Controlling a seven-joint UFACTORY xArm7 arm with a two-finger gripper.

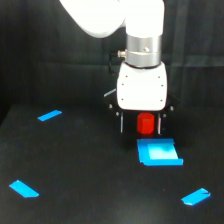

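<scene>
A red block [146, 123] shows just below the white hand, in the gap between the two thin fingers of my gripper [141, 123]. The fingers stand well apart, so the gripper is open. Dark space separates the block from the left finger [122, 122]; its gap to the right finger is narrower. The hand covers the area directly above the block. Just in front of the block lies a blue square [160, 153] on the black surface. How far the block is from the hand in depth, I cannot tell.
Blue strips lie flat on the black table: one at back left [50, 115], one at front left [24, 189] and one at front right [196, 197]. Bare dark surface [90, 170] fills the middle and left. A dark curtain hangs behind.
</scene>
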